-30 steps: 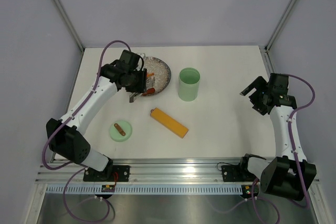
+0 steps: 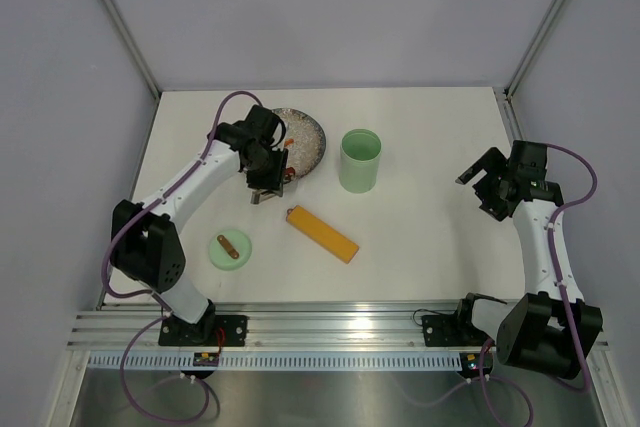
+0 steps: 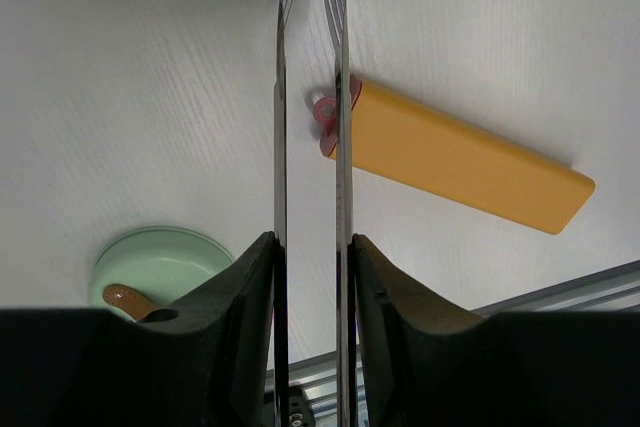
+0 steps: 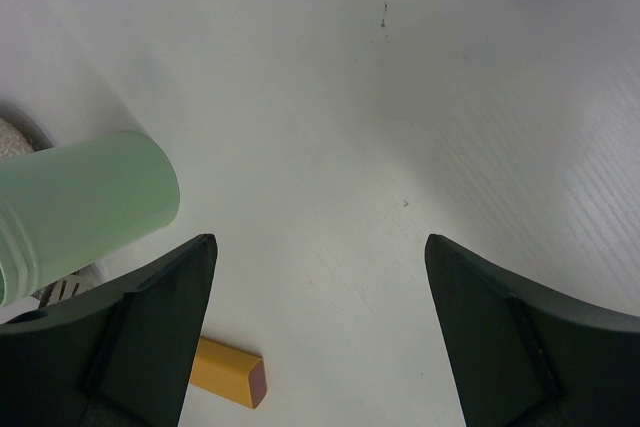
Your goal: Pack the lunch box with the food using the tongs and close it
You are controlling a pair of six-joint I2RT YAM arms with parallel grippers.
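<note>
My left gripper (image 2: 270, 187), holding metal tongs with long slotted tips, is over the near edge of a speckled plate (image 2: 310, 137) with orange-red food on it. In the left wrist view its fingers are slightly apart, holding the metal tongs, with nothing visible between the tongs' tips. A yellow box (image 2: 322, 234) with a reddish end piece lies below, and a small green dish (image 2: 240, 252) holds a brown piece. A green cylindrical cup (image 2: 360, 162) stands right of the plate. My right gripper (image 2: 480, 182) hangs open and empty at the right side.
The table (image 2: 430, 227) is clear through the middle right and far back. A metal rail (image 2: 320, 359) runs along the front edge.
The left arm has moved slightly toward the front and right over the plate's near edge. The right arm and the objects on the table look almost unchanged.
</note>
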